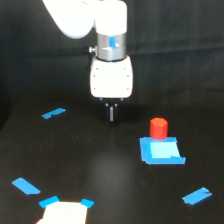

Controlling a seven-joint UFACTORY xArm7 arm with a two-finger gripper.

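Observation:
My white gripper point(111, 119) hangs over the dark table near the back middle, fingers pointing down. Its fingers are small and dark against the black backdrop, so how far apart they stand is unclear, and no object shows between them. To the right of the gripper and apart from it, a red cylinder-like object point(158, 128) stands upright at the back edge of a pale square point(164, 150) bordered with blue tape.
Blue tape strips point(26, 186) mark the table at left, back left and front right. A pale object point(64, 213) with blue tape beside it is cut off by the bottom edge. The middle of the table is clear.

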